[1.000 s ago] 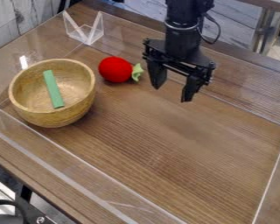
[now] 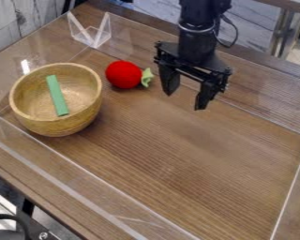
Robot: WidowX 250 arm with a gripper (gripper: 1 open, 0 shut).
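Observation:
My black gripper (image 2: 191, 81) hangs from the top centre over the wooden table, its two dark fingers spread apart in a downward angle. Left of it lies a red tomato-like object (image 2: 123, 73) with a small green piece beside it. A yellow-tan bowl (image 2: 75, 117) stands at the left, holding a long green object (image 2: 56, 95). I see nothing held between the fingers.
A clear wire or plastic piece (image 2: 91, 28) lies at the upper left. Dark cables show at the lower left corner. The middle and right of the table (image 2: 202, 173) are bare.
My gripper has shifted very slightly over the last second; the bowl and the objects have stayed in place.

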